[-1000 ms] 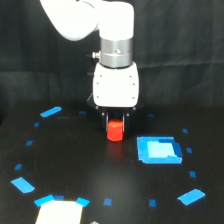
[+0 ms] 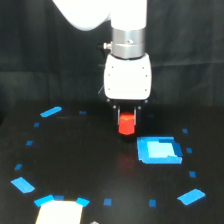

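A small red block (image 2: pixel 126 124) is between the dark fingers of my gripper (image 2: pixel 127 114), which appears shut on it, pointing straight down near the middle of the black table. The fingertips are hard to make out against the dark background. Just to the right of the block lies a blue-edged square (image 2: pixel 143 157) with a light blue inside; the block is up and left of it in the view, apart from it.
Blue tape strips (image 2: pixel 22 185) and several small blue marks are spread over the black table. A pale object (image 2: pixel 60 212) is cut off by the bottom edge at the left. Dark cloth hangs behind. The left middle of the table is clear.
The arm and gripper have shifted right, toward the blue-edged square. The red block has moved with them, to the right and slightly up in the view.
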